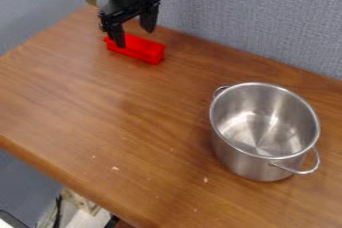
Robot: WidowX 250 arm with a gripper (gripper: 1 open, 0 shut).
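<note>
A red block (140, 50) lies on the wooden table near its back left. My black gripper (132, 34) is open just over it, one finger coming down in front of the block's left part and the other to the right behind it; whether they touch it is unclear.
A large steel pot (265, 132) with two handles stands on the right of the wooden table. A grey textured wall (254, 22) rises behind. The left and front of the table are otherwise clear.
</note>
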